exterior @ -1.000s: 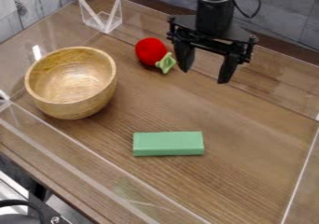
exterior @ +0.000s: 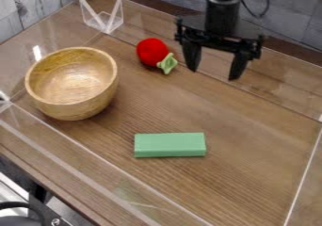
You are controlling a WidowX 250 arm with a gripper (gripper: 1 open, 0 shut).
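Observation:
The black gripper point(exterior: 213, 55) hangs at the upper middle of the camera view, above the wooden table, its two fingers apart and pointing down, with nothing seen between them. Just left of it a red tomato-like object point(exterior: 153, 52) lies on its side with a green part toward the gripper. A tan round bowl point(exterior: 72, 85) stands at the left. A green rectangular block point(exterior: 169, 145) lies at the lower middle.
A clear plastic stand point(exterior: 104, 17) sits at the back left. The right half and front of the table point(exterior: 251, 164) are clear. The table's edge runs along the lower left.
The gripper has shifted slightly to the right and looks a little blurred now. The objects on the table have not moved.

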